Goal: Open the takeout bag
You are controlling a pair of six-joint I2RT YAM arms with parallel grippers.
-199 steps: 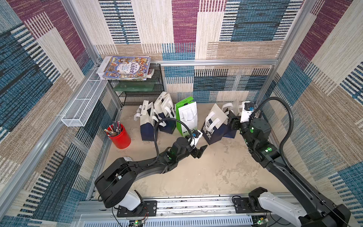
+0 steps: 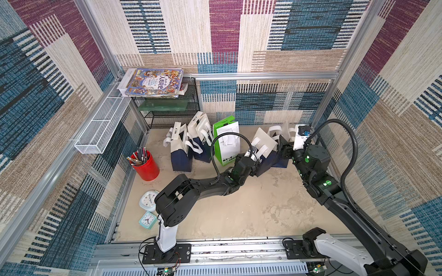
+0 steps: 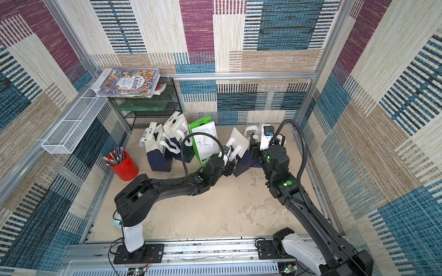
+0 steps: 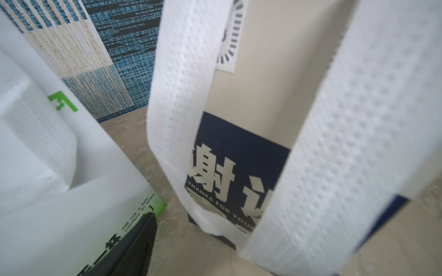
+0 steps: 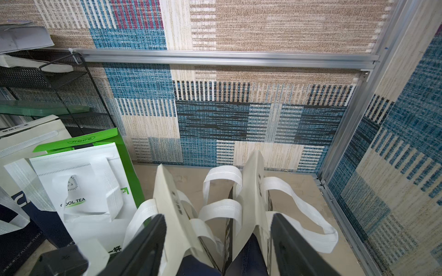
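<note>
Two cream-and-navy takeout bags, a front one [image 2: 264, 139] and a rear one [image 5: 251, 202], stand upright side by side at the back right. In the left wrist view, the front bag's white handle [image 4: 327, 138] hangs close to the camera. Only one left finger [image 4: 131, 248] shows there, beside the strap; the other is hidden behind it. My left gripper [image 2: 256, 169] is low at the front bag's left side. Standing over the bags' near side, my right gripper is open, its fingers apart, with both bag tops farther back between them in view.
A white-and-green bag [image 2: 228, 140] stands just left of my left gripper. Two more navy bags, a red pen cup [image 2: 146, 168] and small clocks [image 2: 147, 219] are farther left. The front right table is clear.
The right arm shows no clear movement.
</note>
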